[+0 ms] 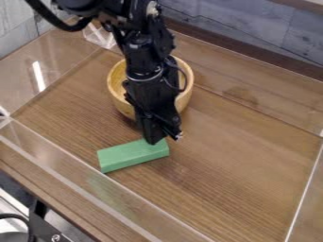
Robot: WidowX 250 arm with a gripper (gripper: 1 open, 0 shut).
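A green block (128,158) lies on the wooden table toward the front left. My black gripper (158,134) is low over the right end of the block, at or just above it; its fingertips are dark and hard to make out, and nothing clearly shows between them. An orange-yellow bowl (180,74) stands behind the gripper, largely hidden by the arm.
The wooden table (240,170) is clear to the right and front right. A low wall edges the back. Cables show beyond the front left edge, and something pale lies at the back left.
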